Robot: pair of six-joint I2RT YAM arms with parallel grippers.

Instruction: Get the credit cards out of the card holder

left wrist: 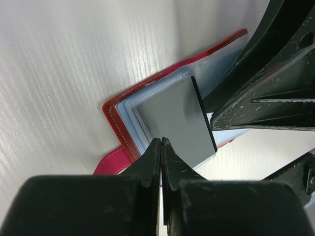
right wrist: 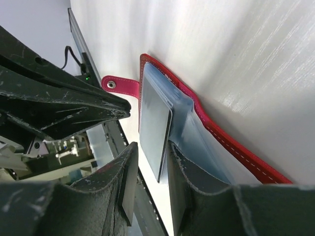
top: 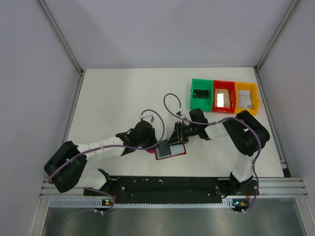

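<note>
The red card holder (top: 171, 153) lies open near the table's front middle, its clear blue sleeves holding a dark grey card (left wrist: 175, 122). Its strap with a snap (right wrist: 121, 86) sticks out to one side. My left gripper is shut, nothing seen between its fingers, its tips at the holder's strap end by the card. My right gripper is open, its fingertips either side of the grey card's upright-looking edge at the sleeves; whether they touch it I cannot tell.
Green (top: 195, 102), red (top: 221, 108) and yellow (top: 251, 88) bins with items stand at the back right. The back left of the table is clear.
</note>
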